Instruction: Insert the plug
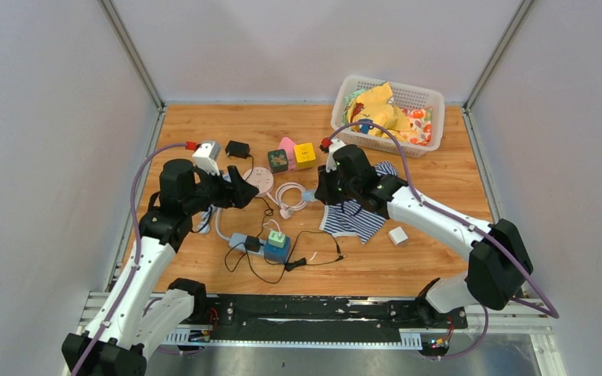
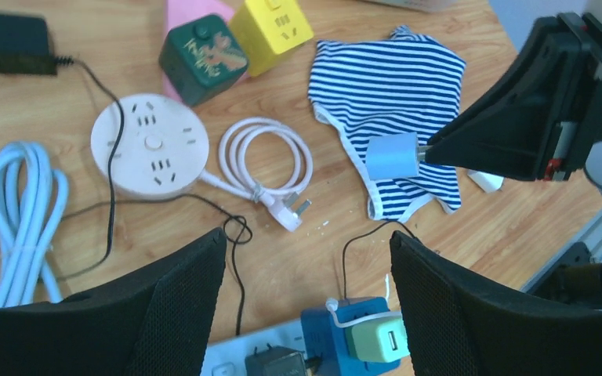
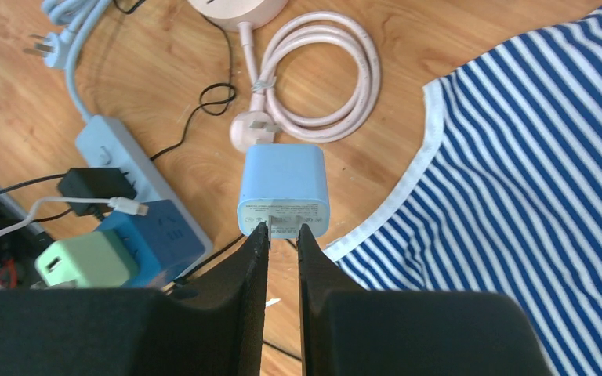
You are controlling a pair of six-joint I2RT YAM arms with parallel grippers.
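A light-blue plug adapter is gripped by its prongs between the fingertips of my right gripper, held above the table. In the left wrist view the same blue adapter hangs over the striped cloth, its prongs inside the right fingers. My left gripper is part open, with nothing between its fingers, hovering over the left side of the table. The blue power strip lies on the table, bearing a black adapter, a dark-blue block and a green block. A round white socket lies farther back.
A coiled pinkish cable with a plug lies mid-table. Thin black cords cross the wood. Green and yellow cubes sit behind. A laundry basket stands at the back; a small white block lies right.
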